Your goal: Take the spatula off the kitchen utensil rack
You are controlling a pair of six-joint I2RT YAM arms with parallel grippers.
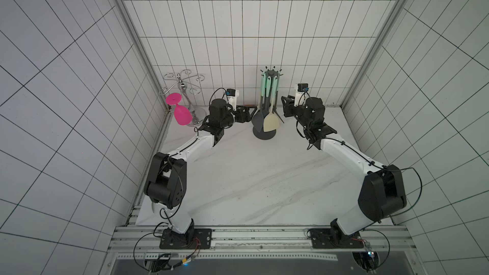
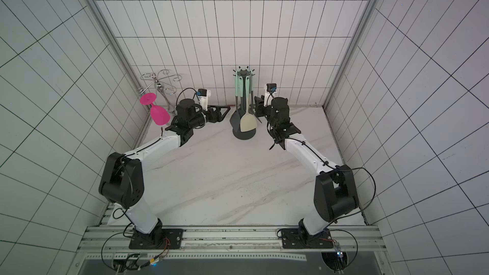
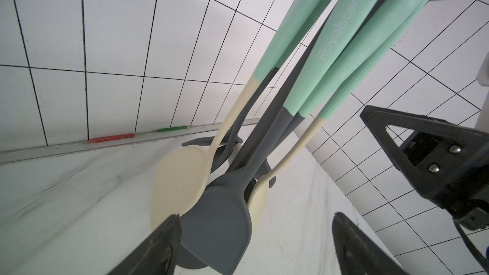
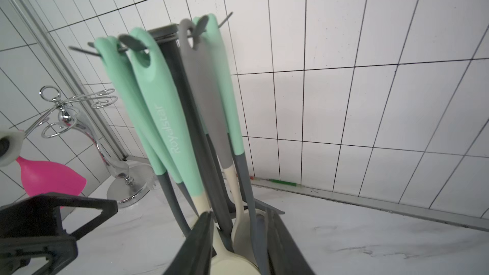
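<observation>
Several turner-like utensils hang from the rack [image 4: 165, 31] by their looped ends, with green or grey handles. A grey spatula [image 3: 219, 224] and a cream one [image 3: 180, 183] show in the left wrist view. In the top left view, a cream head [image 1: 271, 122] faces the front. My left gripper [image 1: 253, 114] is open just left of the rack; its fingertips [image 3: 163, 244] stand wide apart in the wrist view, and no grip on the grey blade shows. Right of the rack is my right gripper [image 1: 285, 107], its fingers [image 4: 198, 244] apart, with nothing visibly held.
A silver stand [image 1: 183, 86] with curled arms and a pink goblet [image 1: 182, 114] are at the back left, behind my left arm. The tiled back wall stands close behind the rack. The front of the marble counter [image 1: 254, 183] is clear.
</observation>
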